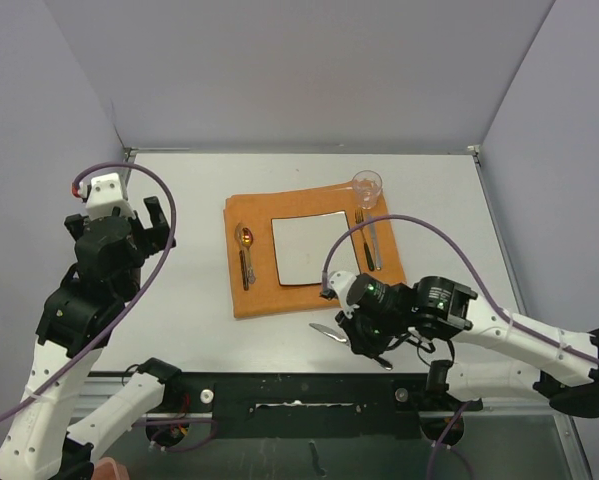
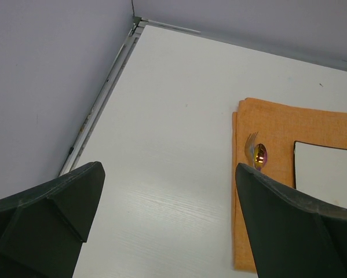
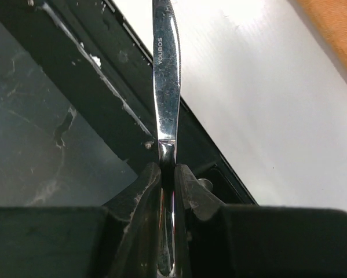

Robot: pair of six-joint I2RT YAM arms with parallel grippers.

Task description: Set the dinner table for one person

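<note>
In my right gripper, shut on its handle, is a silver knife [image 3: 166, 87]; in the top view it hangs near the table's front edge. The orange placemat [image 1: 264, 308] carries a white square plate [image 1: 314, 250] at its middle. On the mat's left lie a fork [image 1: 243, 262] and a spoon [image 1: 247, 238], side by side. To the right of the plate are another fork [image 1: 363, 240] and a knife [image 1: 374, 240]. A clear glass [image 1: 367, 186] stands at the mat's far right corner. My left gripper is open and empty, off the mat's left side.
White table [image 1: 179, 320] lies bare left of the mat and along its front. A black beam [image 1: 279, 405] runs below the front edge. Grey walls [image 1: 559, 180] close in the sides and back.
</note>
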